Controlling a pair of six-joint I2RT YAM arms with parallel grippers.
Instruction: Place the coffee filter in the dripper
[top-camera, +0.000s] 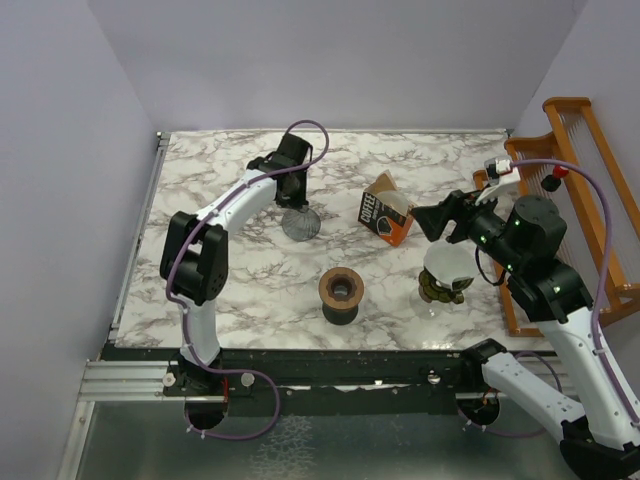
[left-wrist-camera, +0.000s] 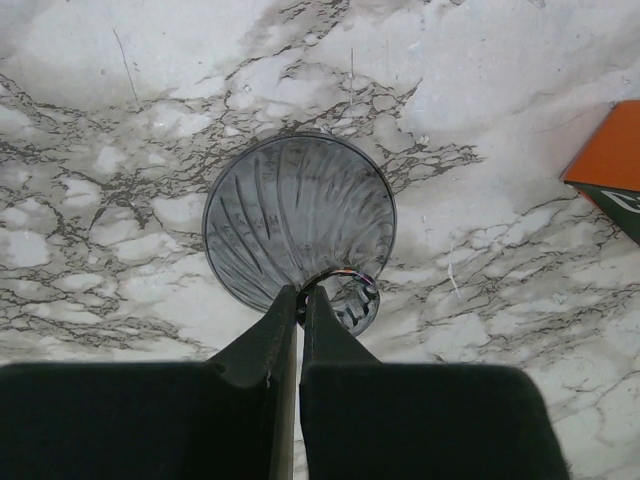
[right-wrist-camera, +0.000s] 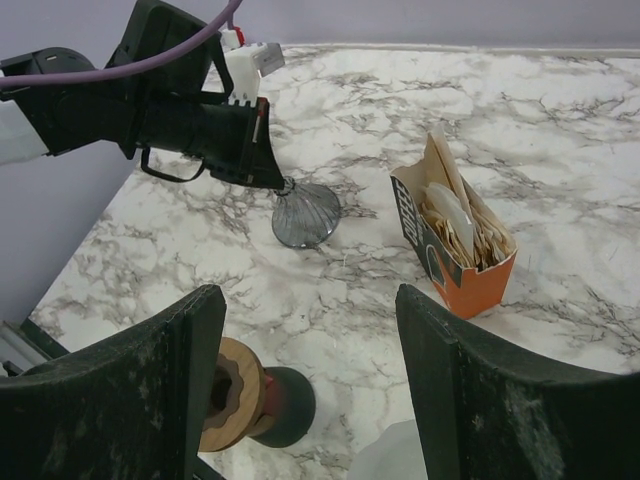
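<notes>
The clear ribbed dripper (top-camera: 301, 226) is wide-end down at the marble table, its narrow neck uppermost. My left gripper is shut on the rim of that neck, its fingertips almost together. From the right wrist view, the same dripper (right-wrist-camera: 304, 218) appears below the left gripper's tips; I cannot tell whether it still touches the table. Coffee filters (right-wrist-camera: 488, 243) stand inside an orange and black box (right-wrist-camera: 478, 293), in the middle of the table. My right gripper is open and empty, its fingers wide apart.
Near the front edge stands a dark vessel (top-camera: 341, 313) with a wooden collar. Under the right arm is a jar with a white top (top-camera: 450, 262). A wooden rack (top-camera: 590, 150) lines the right side. Bare marble lies between dripper and box.
</notes>
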